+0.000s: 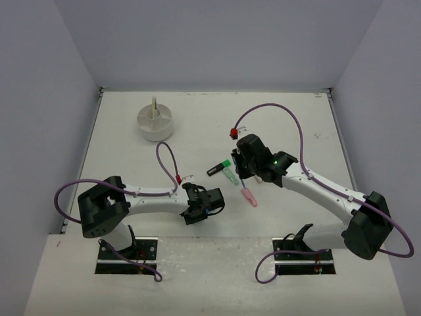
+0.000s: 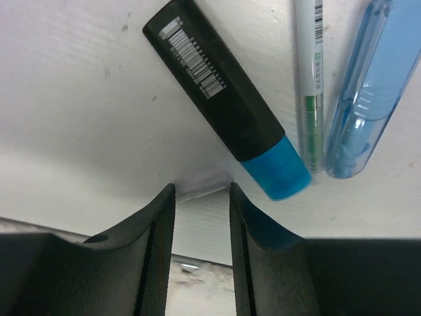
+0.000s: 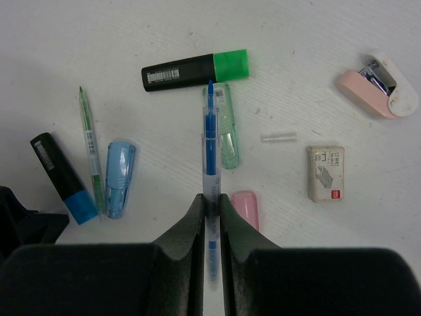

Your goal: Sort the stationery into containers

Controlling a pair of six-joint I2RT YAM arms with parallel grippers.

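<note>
My right gripper is shut on a blue-and-clear pen, which extends beyond the fingertips over the table. My left gripper is open low at the front of the table, its fingertips on either side of a small translucent tube; whether they touch it I cannot tell. Right beside it lie a black marker with blue cap, a green pen and a blue clear-cased item. The white divided container at the back left has a pale upright item in it.
A green-capped marker, green case, pink case, small clear tube, boxed eraser and pink-white stapler-like item lie loose. The table's back right is clear.
</note>
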